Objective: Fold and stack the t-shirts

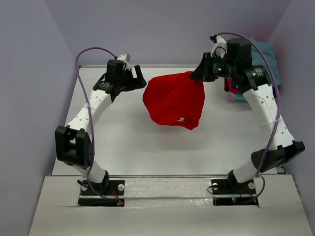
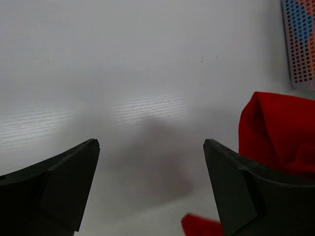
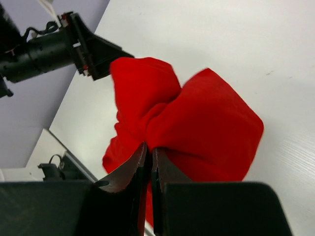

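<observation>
A red t-shirt [image 1: 173, 101] hangs from my right gripper [image 1: 195, 75], which is shut on it, over the middle of the white table; it fills the middle of the right wrist view [image 3: 202, 128] and shows at the right of the left wrist view [image 2: 280, 123]. My left gripper [image 1: 139, 77] stands open with nothing between its fingers, just left of the red shirt, near its upper left part.
A bin [image 2: 300, 44] heaped with folded or loose shirts, blue cloth [image 1: 267, 59] on top, stands at the back right, partly behind my right arm. The rest of the white table [image 1: 118, 142] is clear.
</observation>
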